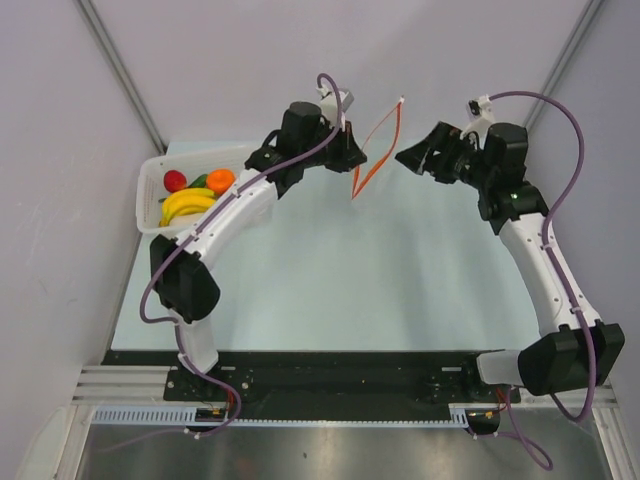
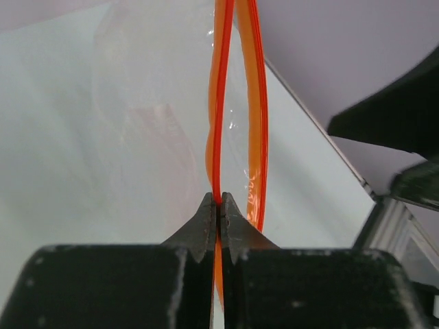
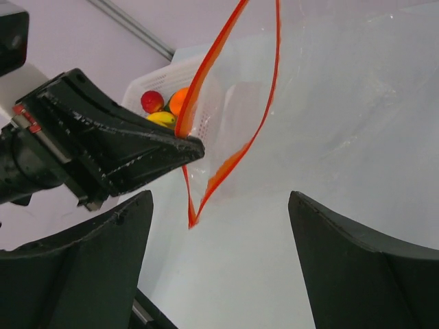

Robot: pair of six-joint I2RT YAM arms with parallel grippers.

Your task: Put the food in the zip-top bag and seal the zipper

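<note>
A clear zip top bag hangs upright, its orange zipper point(image 1: 375, 167) visible at its edges. My left gripper point(image 1: 352, 166) is shut on one edge, and in the left wrist view the orange strip point(image 2: 257, 103) rises from between its fingertips. My right gripper point(image 1: 418, 158) stands open just right of the bag; in the right wrist view its fingers point(image 3: 82, 274) are apart with nothing between them. The food sits in a white bin at the left: bananas point(image 1: 183, 203), a red fruit point(image 1: 174, 180), an orange fruit point(image 1: 220, 182) and something green.
The white bin point(image 1: 150, 200) is at the back left, partly under my left arm. The light table top point(image 1: 350, 290) is clear in the middle and front, with walls at both sides.
</note>
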